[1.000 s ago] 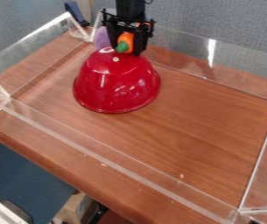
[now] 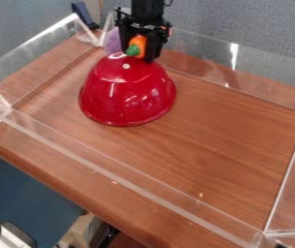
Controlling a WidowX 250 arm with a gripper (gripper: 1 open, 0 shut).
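My black gripper (image 2: 140, 35) is at the top centre, over an overturned red bowl (image 2: 127, 95). An orange carrot-like object with a green top (image 2: 138, 45) sits at its fingers, just above the bowl. A purple object (image 2: 112, 41) shows just left of the gripper, partly hidden. Whether the fingers are closed on the orange object is hard to tell.
The wooden table (image 2: 215, 155) has clear low walls around it, and its right and front areas are free. Grey panels stand behind. A blue floor and some small items lie below the front left.
Very little differs; the gripper and orange object have shifted only slightly.
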